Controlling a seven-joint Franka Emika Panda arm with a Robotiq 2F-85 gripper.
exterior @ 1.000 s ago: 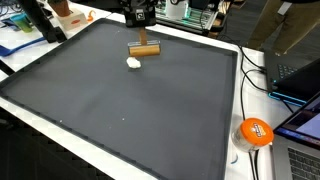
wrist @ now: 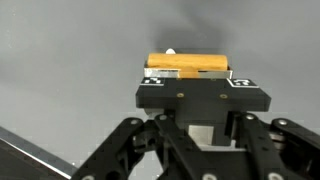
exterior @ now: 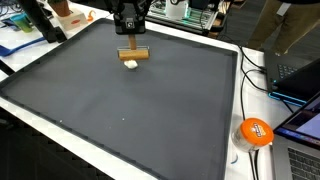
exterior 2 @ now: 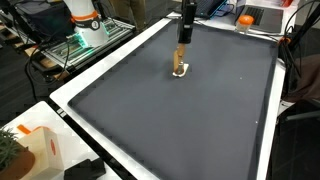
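Observation:
A wooden T-shaped tool (exterior: 133, 53), with a bar-like head and a short handle, is upright over the dark grey table. My gripper (exterior: 131, 35) is shut on its handle from above. In the wrist view the wooden head (wrist: 188, 62) spans crosswise just beyond the gripper. A small white piece (exterior: 130, 64) lies close in front of the head. In exterior view 2 this white piece (exterior 2: 181, 70) shows at the foot of the tool (exterior 2: 180, 54). I cannot tell whether they touch, or whether the head rests on the surface.
The grey tabletop (exterior: 150, 110) is clear in the middle and front. An orange round-topped object (exterior: 253, 134) stands on the white edge at right, near a laptop (exterior: 296, 150). Cables (exterior: 245, 80) run along the right edge.
The gripper and wooden tool have moved slightly left and toward the front of exterior view 1, closer to the white piece. The white piece has shifted slightly left and forward.

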